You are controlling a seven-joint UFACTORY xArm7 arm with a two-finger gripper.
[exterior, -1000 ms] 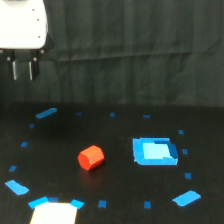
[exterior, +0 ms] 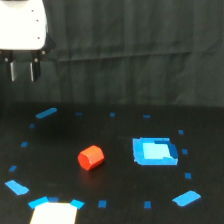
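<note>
At the upper left of the camera view my gripper (exterior: 23, 70) hangs high over the black table (exterior: 120, 185), its two thin fingers apart with nothing visible between them. Left of centre on the table lies a red block (exterior: 91, 157), apart from the gripper and well below it. To its right, a blue taped square (exterior: 168, 157) surrounds a white patch (exterior: 156, 151).
A pale cream item (exterior: 54, 214) is cut off at the bottom edge. Small blue tape marks are scattered over the table. A dark curtain (exterior: 130, 55) hangs behind. The table's middle is otherwise clear.
My gripper has shifted very slightly, staying high at the upper left. The objects on the table are unchanged.
</note>
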